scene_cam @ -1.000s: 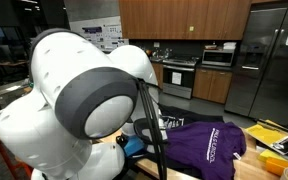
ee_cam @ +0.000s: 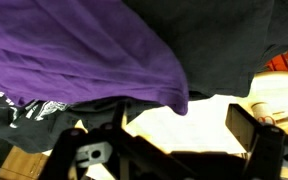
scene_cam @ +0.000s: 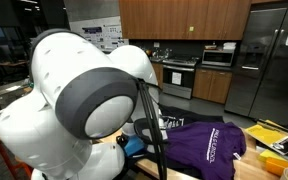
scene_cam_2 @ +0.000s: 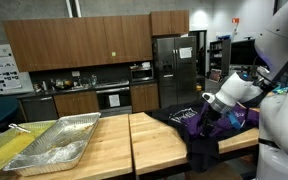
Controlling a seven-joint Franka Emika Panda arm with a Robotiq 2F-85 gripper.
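A purple garment with white lettering (scene_cam: 206, 146) lies spread on the table in exterior view 1, with black cloth (scene_cam: 179, 120) beside it. From above, in the wrist view, the purple cloth (ee_cam: 94, 50) narrows to a rounded end near the frame's middle, and black cloth (ee_cam: 219, 45) lies alongside. My gripper is open, its two dark fingers wide apart. The tip of the purple cloth shows just beyond the gap, with bare pale table below it. Whether the fingers touch the cloth cannot be told. In exterior view 2 dark cloth (scene_cam_2: 202, 152) hangs over the table's edge.
Yellow packets (scene_cam: 269, 136) and a tray lie at the right in exterior view 1. A foil-lined tray (scene_cam_2: 59, 142) stands at the left in exterior view 2. Bare wooden table (scene_cam_2: 109, 150) lies between that tray and the cloth.
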